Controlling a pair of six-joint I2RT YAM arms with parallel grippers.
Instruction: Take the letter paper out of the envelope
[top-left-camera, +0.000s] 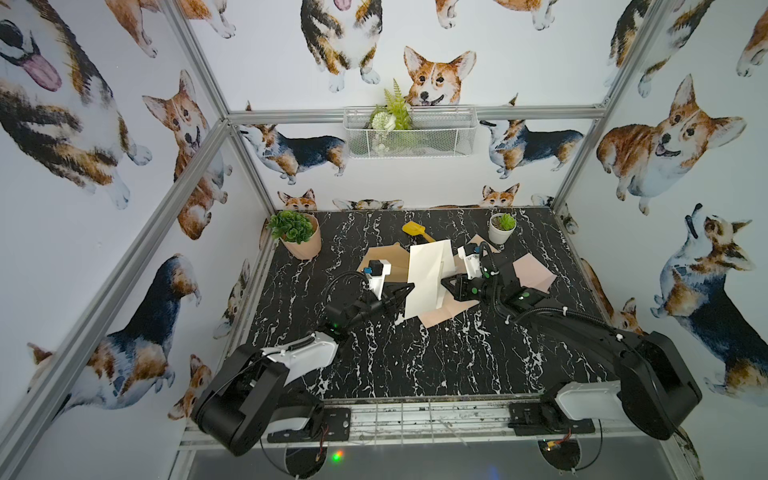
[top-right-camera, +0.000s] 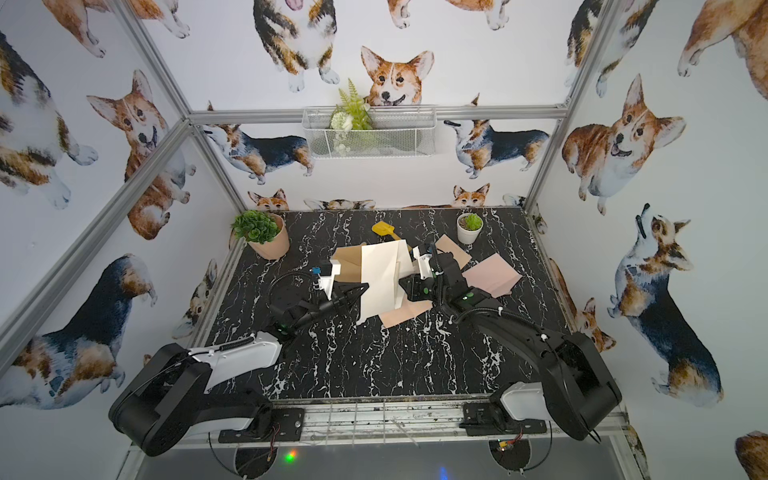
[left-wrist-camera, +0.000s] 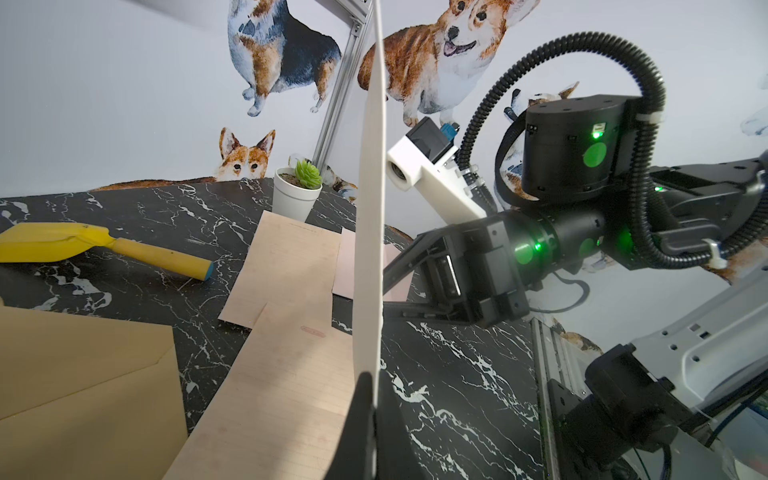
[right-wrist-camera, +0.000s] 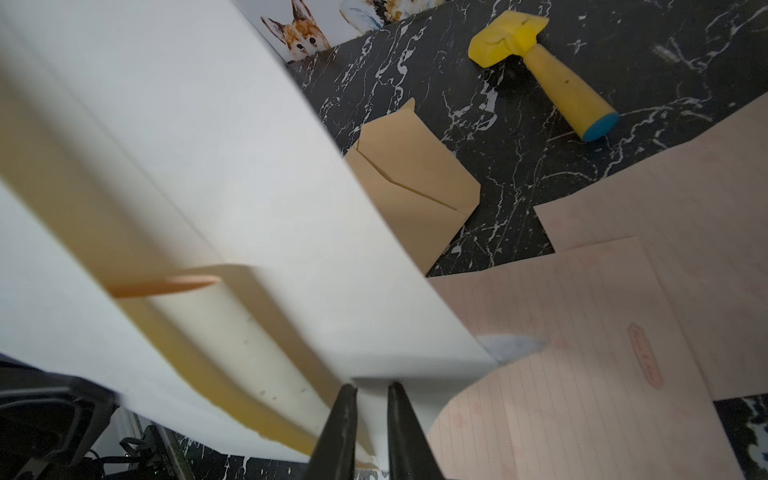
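A white envelope (top-left-camera: 425, 276) stands upright above the table, with my left gripper shut on its thin lower left edge; in the left wrist view it shows almost edge-on. The right wrist view looks into the opened side of the envelope (right-wrist-camera: 296, 184). Inside, a cream curled layer (right-wrist-camera: 248, 348) shows, apparently the letter paper. My right gripper is at the envelope's right side, its fingers parted. White paper lies at or between these fingertips; whether they touch it I cannot tell.
Tan sheets (left-wrist-camera: 288, 400) and a brown envelope (left-wrist-camera: 88, 384) lie flat beneath and behind. Beyond them is a yellow toy tool (right-wrist-camera: 560, 76). Potted plants (top-left-camera: 296, 236) stand at the back corners. The table's front is clear.
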